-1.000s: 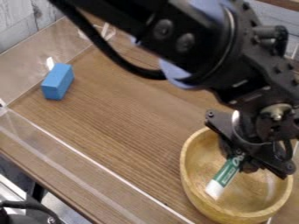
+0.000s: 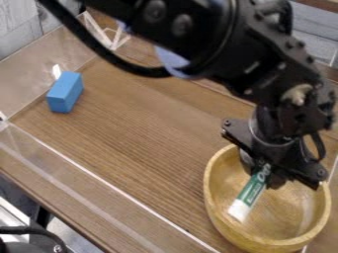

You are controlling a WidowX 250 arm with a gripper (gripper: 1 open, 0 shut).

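My gripper (image 2: 264, 163) hangs over a yellow bowl (image 2: 224, 225) at the lower right, its fingers down inside the rim. It is shut on a slim object (image 2: 247, 201) with green and white parts, which slants down toward the front left of the bowl. The upper end of that object is hidden by the fingers.
A blue block (image 2: 65, 91) lies on the wooden table (image 2: 132, 148) at the upper left, near a clear side wall. The middle and left of the table are otherwise free. Dark cables show at the lower left corner.
My gripper and arm have shifted slightly left and up in the view. The green and white object has moved a little left with them, staying within the bowl.
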